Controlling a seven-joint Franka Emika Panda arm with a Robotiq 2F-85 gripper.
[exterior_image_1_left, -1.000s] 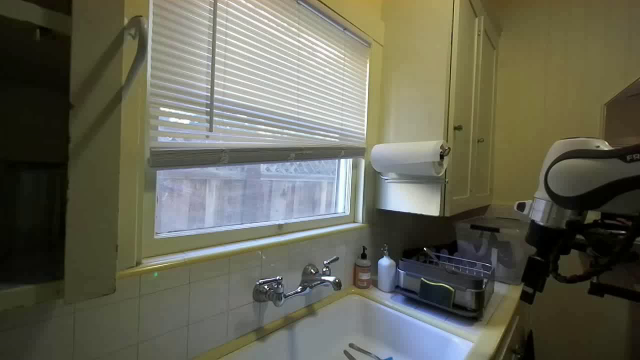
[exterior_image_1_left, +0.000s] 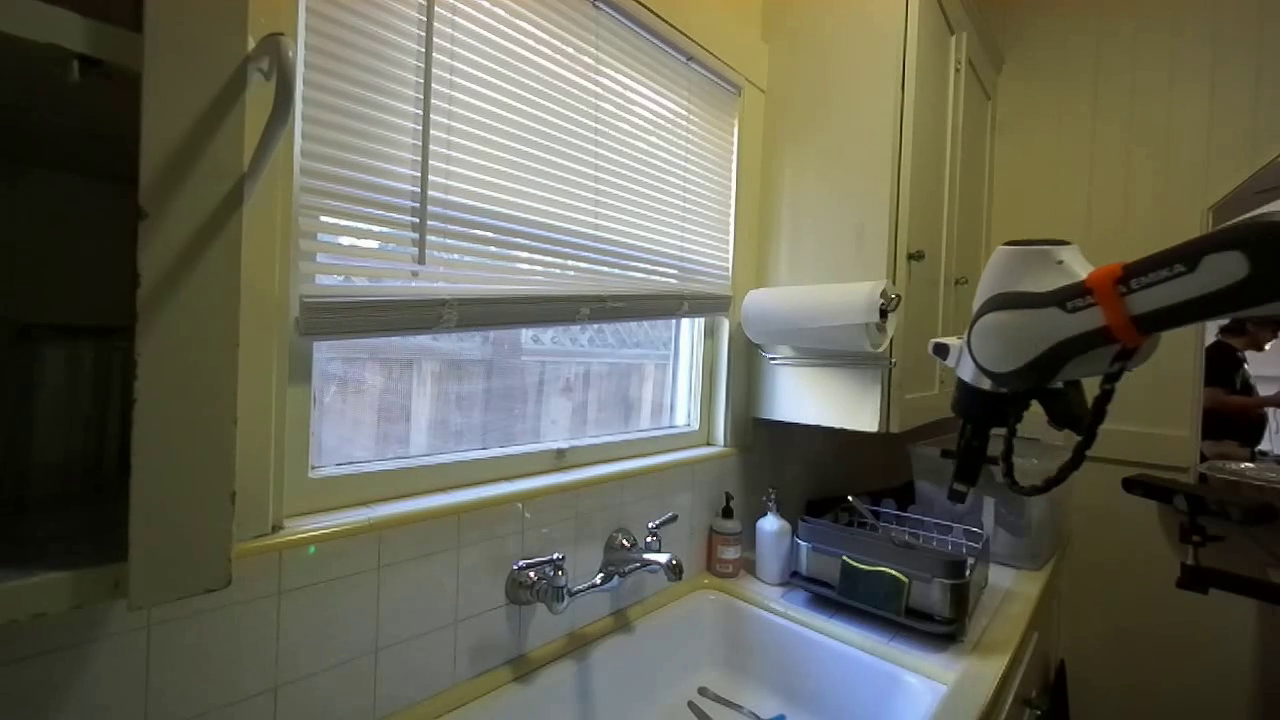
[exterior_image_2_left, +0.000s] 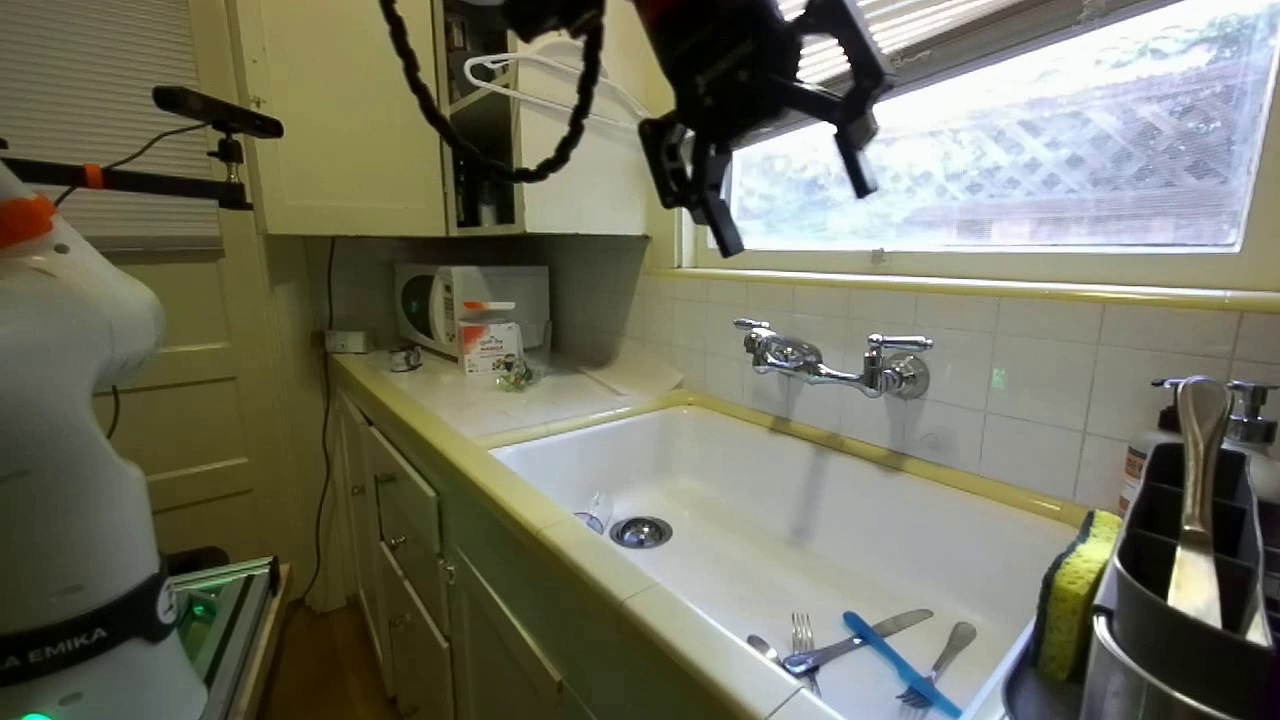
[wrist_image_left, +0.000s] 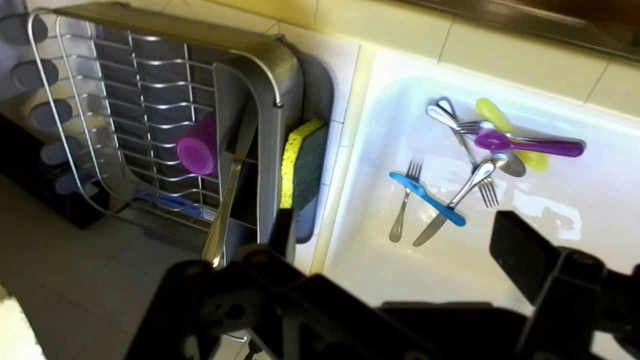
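My gripper (exterior_image_2_left: 792, 216) hangs high in the air, its fingers wide apart and nothing between them. In the wrist view its black fingers (wrist_image_left: 523, 255) frame the near part of the sink, well above it. In the white sink (wrist_image_left: 372, 282) lie a blue knife (wrist_image_left: 427, 198), a purple spoon (wrist_image_left: 531, 144), a yellow-green utensil (wrist_image_left: 496, 117) and several metal forks, knives and spoons, some crossing each other. A dish rack (wrist_image_left: 147, 111) stands beside the sink, holding a purple cup (wrist_image_left: 198, 147). A metal utensil (wrist_image_left: 231, 198) rests in the rack's cutlery holder (exterior_image_2_left: 1134, 648).
A yellow-and-dark sponge (wrist_image_left: 304, 162) sits on the rack's sink-facing side. Two soap bottles (exterior_image_1_left: 726, 540) stand by the wall. The chrome faucet (exterior_image_1_left: 594, 572) juts over the sink. A paper towel roll (exterior_image_1_left: 818, 316) hangs on the side of the cabinet. The sink's drain side is mostly bare.
In exterior view 1 the arm and gripper have moved left and up, from the right of the counter to above the dish rack. The rack and the visible sink items look unmoved.
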